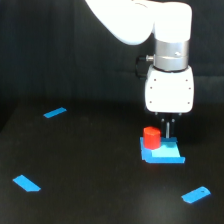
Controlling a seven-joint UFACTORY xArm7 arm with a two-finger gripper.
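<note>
A small red block (152, 138) stands at the back left part of a pale square (166, 151) bordered with blue tape. Just behind it and to its right, the gripper (168, 128) points down, its thin dark fingers close to the block. The fingers are too small and dark to show whether they are open or shut, or whether they touch the block.
Blue tape strips mark the dark table at the back left (55, 113), front left (27, 184) and front right (196, 195). The table's middle and left are clear. A dark curtain (60, 50) hangs behind.
</note>
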